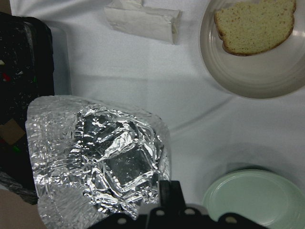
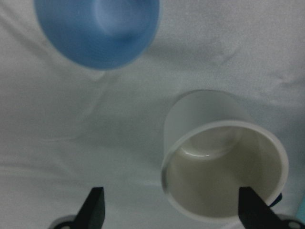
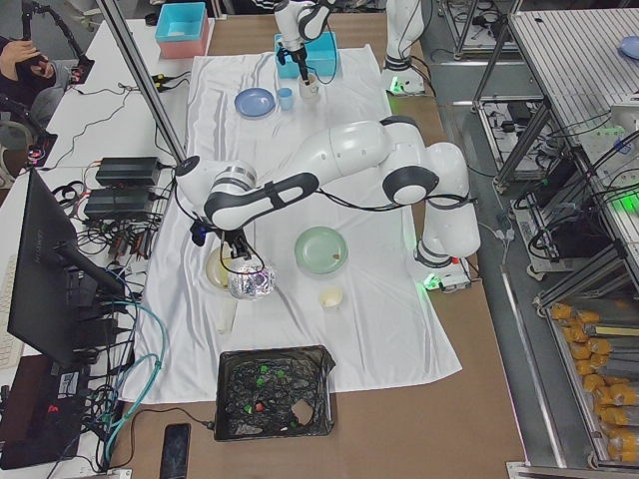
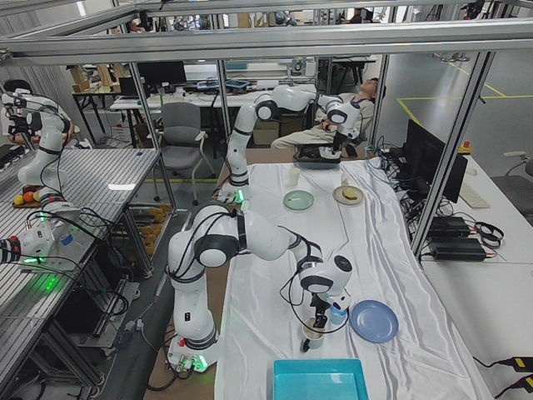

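Observation:
My left gripper is shut on a crumpled foil piece point(image 1: 97, 152), raised beside the beige plate point(image 1: 248, 81) with a bread slice point(image 1: 252, 26). A green plate point(image 1: 252, 195) and folded white paper point(image 1: 140, 24) lie nearby. In the right wrist view, my right gripper stands open above a white cup point(image 2: 200, 109), one finger over its opening. A blue cup point(image 2: 95, 43) stands just beside it.
A black bag-lined bin point(image 3: 275, 424) is at the near end of the cloth. A blue plate point(image 4: 375, 321) and a turquoise tray point(image 4: 319, 383) are near my right arm. The cloth's middle has the green plate and a small cup on it.

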